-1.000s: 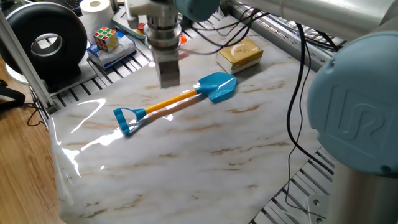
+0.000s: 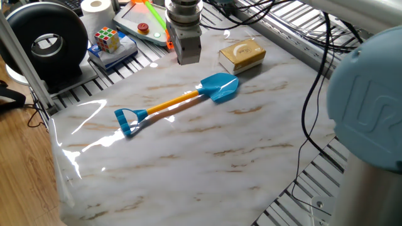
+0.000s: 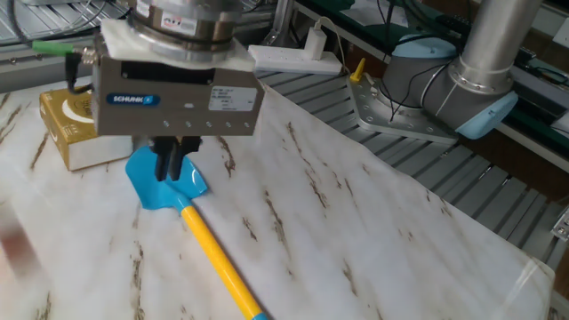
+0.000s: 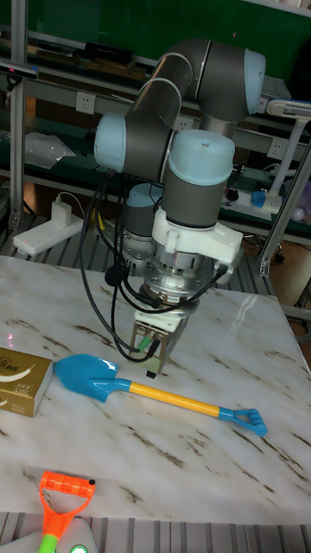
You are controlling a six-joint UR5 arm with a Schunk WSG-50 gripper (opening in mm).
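Note:
A toy shovel with a blue blade (image 2: 220, 86), yellow shaft (image 2: 173, 102) and blue D-handle (image 2: 128, 120) lies flat on the marbled sheet. My gripper (image 3: 169, 176) hangs above the table, apart from the shovel. In exterior view 2 its two black fingers (image 3: 184, 146) stand close together at the middle of the gripper body, shut, with nothing showing between them. They overlap the blade in that view. Exterior view 1 shows the gripper body on the far side of the shovel, its fingers not visible. The fingertips are hard to make out in exterior view 3.
A gold box (image 2: 242, 58) sits beside the blade. Past the sheet's edge are a Rubik's cube (image 2: 107, 39) on a blue-white box (image 2: 114, 53), a paper roll (image 2: 98, 12) and an orange-green toy handle (image 4: 65, 498). Much of the sheet (image 2: 182, 176) is bare.
In exterior view 1 the gripper has moved up and to the right in the picture, away from above the shaft. The shovel and gold box have stayed put.

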